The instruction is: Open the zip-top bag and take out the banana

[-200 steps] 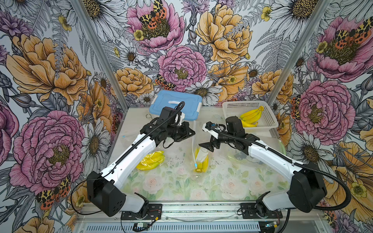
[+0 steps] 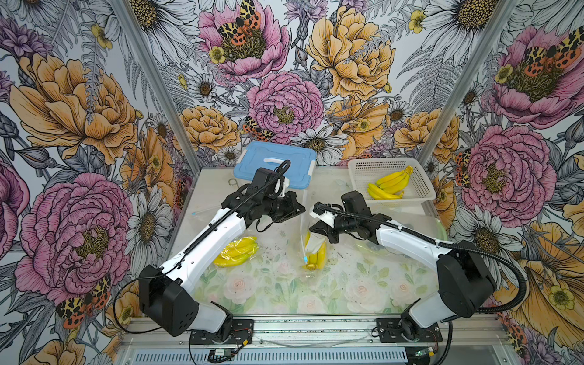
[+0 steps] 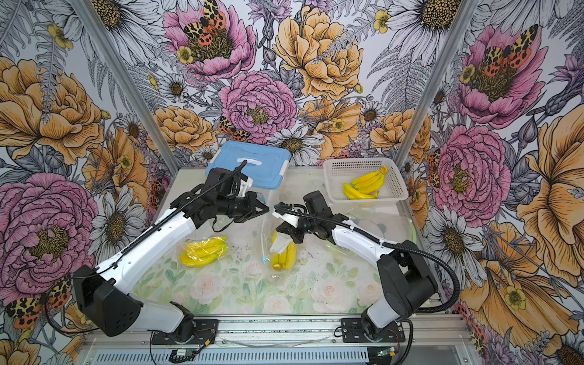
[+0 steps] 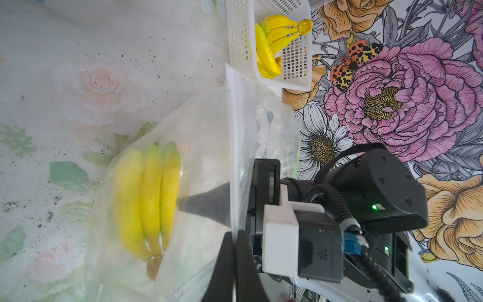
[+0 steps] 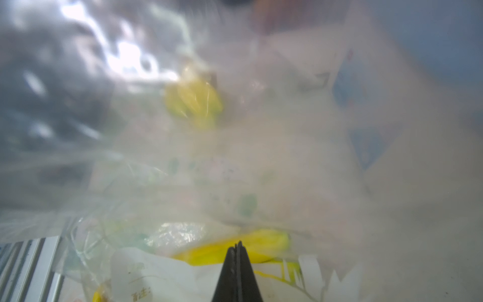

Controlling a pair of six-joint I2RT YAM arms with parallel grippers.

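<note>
A translucent zip bag [image 4: 105,236] with bananas [image 4: 151,201] inside hangs upright from its top edge at mid table. My left gripper [image 2: 298,210] is shut on that edge [image 4: 230,120], a thin strip of plastic. My right gripper [image 2: 317,234] is low at the bag's side, over the bananas. In the right wrist view its fingertips [image 5: 234,254] are shut with nothing between them, with plastic filling most of that view and yellow fruit behind.
Another bagged banana bunch [image 2: 234,252] lies at the left. A blue lidded box [image 3: 246,161] stands at the back, and a white basket [image 3: 331,182] holding bananas at the back right. The front of the table is clear.
My right gripper has moved down and left toward the bananas in the hanging bag. The left gripper has stayed nearly still.
</note>
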